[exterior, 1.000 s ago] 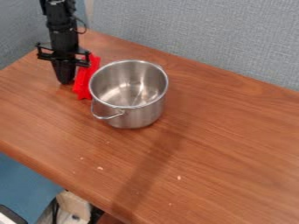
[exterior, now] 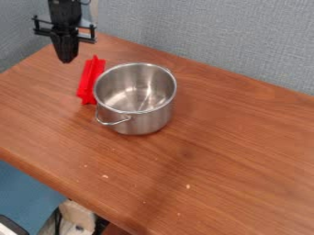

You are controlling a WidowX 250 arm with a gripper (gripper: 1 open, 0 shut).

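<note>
My black gripper (exterior: 66, 53) hangs at the upper left above the table's back-left area, its narrow tip shut with nothing visible between the fingers. Below it and to its right, a red elongated object (exterior: 90, 79) lies on the wooden table, just left of a steel pot (exterior: 135, 103) with side handles. The pot partly borders or hides the red object's right side.
The wooden table (exterior: 227, 156) is clear across its right and front. A grey textured panel (exterior: 221, 37) stands along the back, another at the left. The table's front-left edge drops to a blue surface with some hardware below.
My gripper has risen from beside the red object to higher above the table, moving slightly left. The red object and pot look unmoved.
</note>
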